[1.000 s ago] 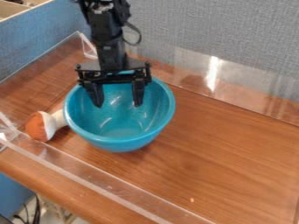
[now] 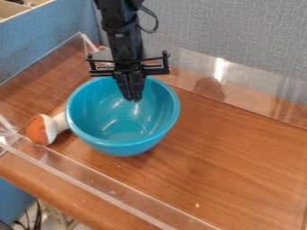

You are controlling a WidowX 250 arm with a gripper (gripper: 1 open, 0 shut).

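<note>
My black gripper (image 2: 129, 88) hangs over the back part of a blue plastic bowl (image 2: 122, 129), its fingers shut with nothing visible between them, their tips at about rim height. The bowl sits upright on the wooden table. Just left of the bowl lies a white object with an orange rounded end (image 2: 43, 128), on its side.
The wooden table (image 2: 228, 162) is clear to the right of the bowl. Clear plastic edging runs along its front and back. A grey wall (image 2: 240, 45) stands behind, a blue padded side (image 2: 36, 54) at the left, and cables at the bottom left.
The gripper has lifted up and moved slightly right over the bowl, and its fingers, spread apart earlier, are now shut. The bowl and the orange-ended object look unmoved.
</note>
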